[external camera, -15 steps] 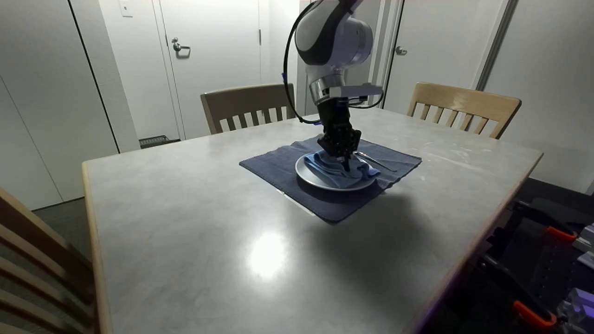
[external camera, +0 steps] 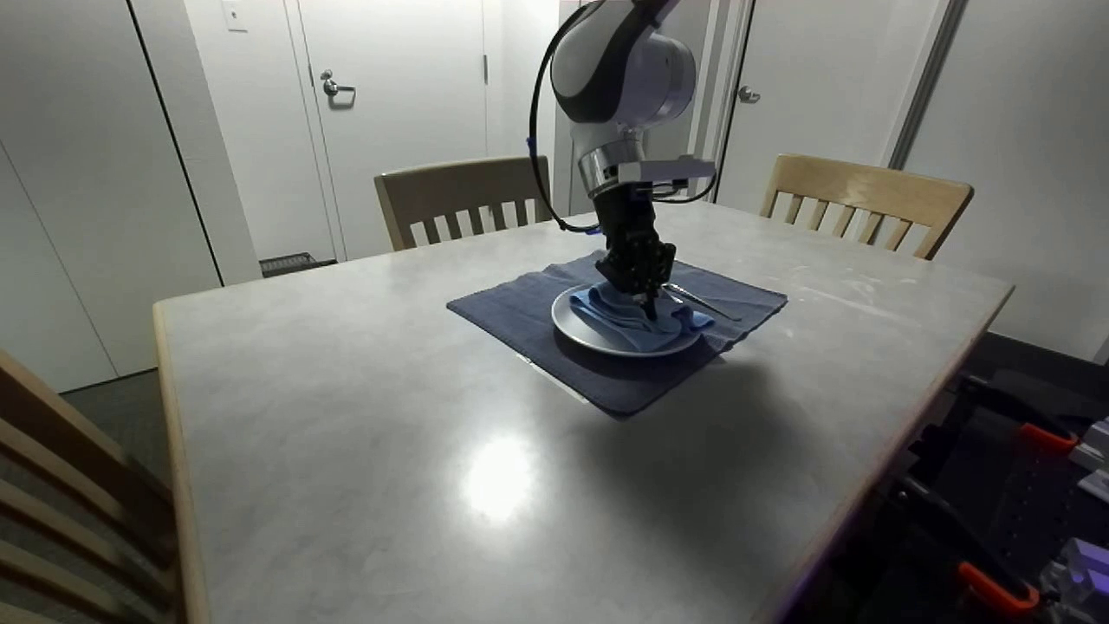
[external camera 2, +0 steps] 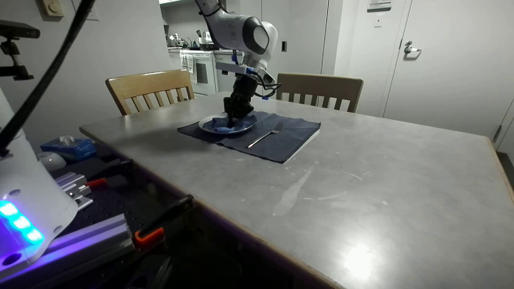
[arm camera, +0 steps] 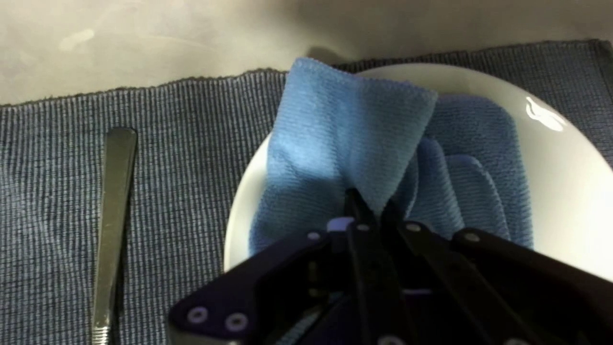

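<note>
A crumpled light blue cloth (arm camera: 356, 109) lies on the white plate (arm camera: 551, 218); in the wrist view one flap reaches past the plate's rim. My gripper is down at the cloth, its dark fingers shut on a fold of it. Most of the cloth still rests on the plate, as exterior view 1 also shows for the plate (external camera: 587, 334) and cloth (external camera: 629, 324). From the other side, in exterior view 2, the gripper (external camera 2: 231, 123) points down into the plate. Exactly how much fabric is pinched is hidden by the fingers.
Under the plate is a dark blue ribbed placemat (external camera 2: 294, 130). A metal fork (external camera 2: 265, 134) lies on it beside the plate, its handle visible in the wrist view. The rest of the grey table (external camera: 343, 416) is bare; chairs stand around it.
Very little differs: my gripper and the pinched part of the cloth have shifted slightly to the right in exterior view 1. Plate and placemat look unmoved.
</note>
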